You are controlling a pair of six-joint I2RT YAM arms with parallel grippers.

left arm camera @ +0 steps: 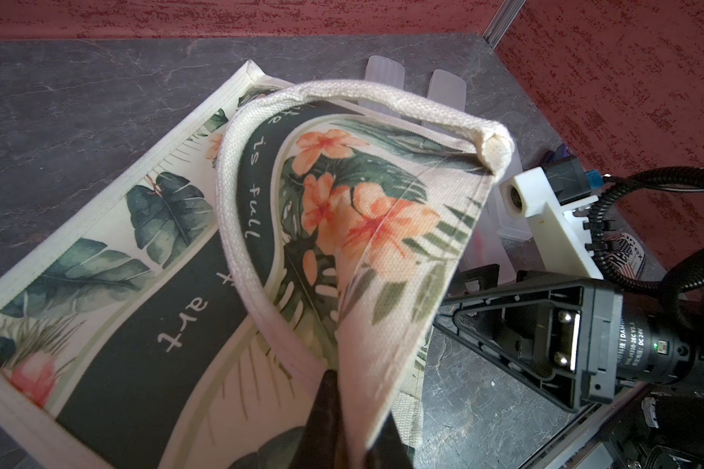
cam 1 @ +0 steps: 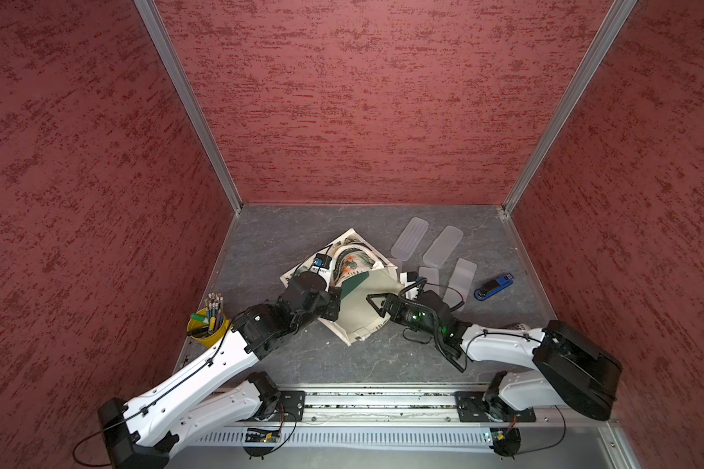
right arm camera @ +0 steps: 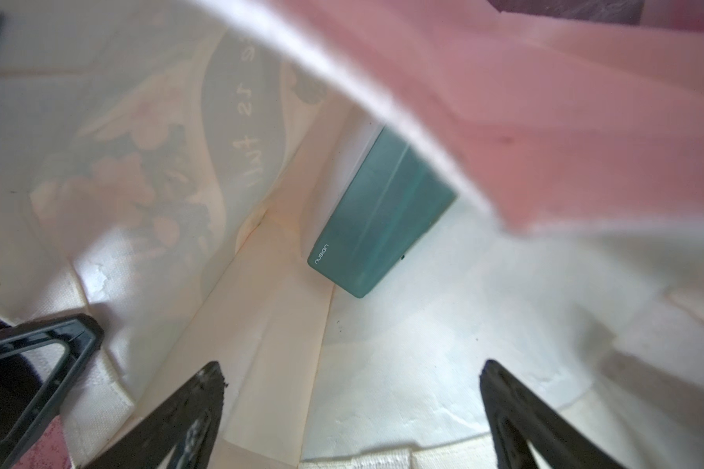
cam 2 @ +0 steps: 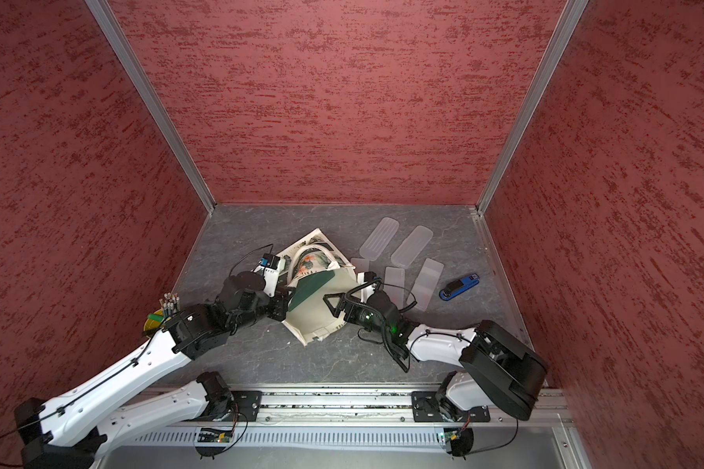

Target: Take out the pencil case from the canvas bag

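The cream canvas bag (left arm camera: 117,320), printed with flowers and leaves, lies on the table with its mouth held open. My left gripper is shut on the bag's fabric at the rim. Inside, a teal pencil case (right arm camera: 375,219), partly hidden behind the upper rim in the right wrist view, lies along a fold. My right gripper is open at the bag's mouth, facing in, with the pencil case ahead of its fingers and nothing between them.
Several clear plastic lids (cam 1: 442,245) lie right of the bag, with a blue-black object (cam 1: 493,287) farther right. A yellow cup of pens (cam 1: 207,328) stands at the left. The back of the table is mostly clear.
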